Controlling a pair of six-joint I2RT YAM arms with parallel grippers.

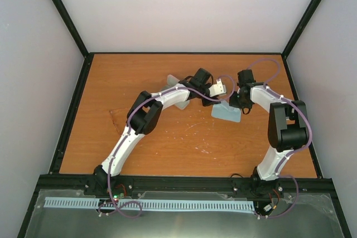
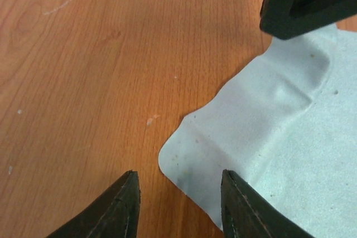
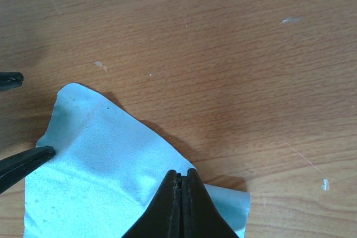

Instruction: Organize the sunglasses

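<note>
A light blue cloth (image 1: pixel 226 112) (image 2: pixel 262 126) (image 3: pixel 100 154) lies partly creased on the wooden table, right of center in the top view. My left gripper is open at the cloth's edge, nothing between its fingers. My right gripper is shut over the cloth's edge; its fingertips meet, and any fabric pinched between them is hard to make out. The other arm's dark fingertips show at the edge of each wrist view. I cannot make out any sunglasses.
A grey object (image 1: pixel 180 105) lies under the left arm, mostly hidden. The table's front and left (image 1: pixel 95 115) are clear. Dark frame rails border the table.
</note>
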